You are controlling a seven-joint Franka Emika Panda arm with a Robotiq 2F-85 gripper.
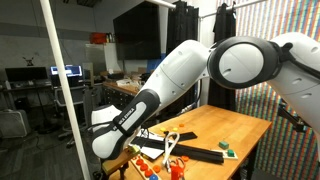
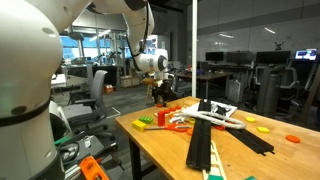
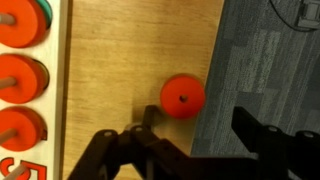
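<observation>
A red disc (image 3: 183, 96) with a small dark hole at its centre lies on the wooden table close to the table's edge. My gripper is over it in the wrist view, its two dark fingers apart, one left of the disc and one right of it. Bare space shows between the disc and the right finger; the left finger comes close to the disc's side. On the left stands a pale wooden peg board (image 3: 55, 100) with several red rings on its pegs. In the first exterior view the fingertips are too small to make out.
Dark floor (image 3: 262, 75) begins just right of the disc, past the table edge. A red cup (image 2: 161, 118), a long black bar (image 2: 200, 140) and several small coloured pieces lie about the table. Its far right part (image 1: 240, 127) is largely clear.
</observation>
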